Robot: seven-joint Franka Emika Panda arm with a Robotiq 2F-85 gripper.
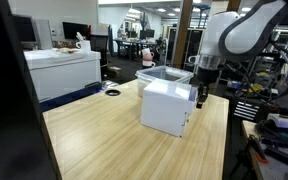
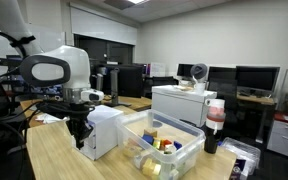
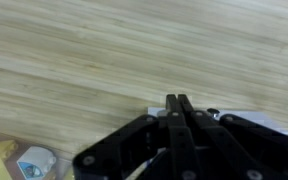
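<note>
A white box (image 1: 168, 107) stands on the wooden table, at right of centre in exterior view 1. In exterior view 2 the same box (image 2: 105, 128) is partly hidden by the white arm. My gripper is low at the box's side, pointing down, with its black fingers close together. White edges of the box (image 3: 266, 120) show behind the fingers in the wrist view, so the fingers appear closed on its edge. The exact contact is hidden.
A clear bin (image 2: 189, 131) with several colourful items stands beside the box. Near it are a black bottle (image 2: 214, 128) and a clear container (image 2: 242, 153). A black disc (image 1: 112, 93) lies farther back. The table (image 1: 94, 140) left of the box is clear.
</note>
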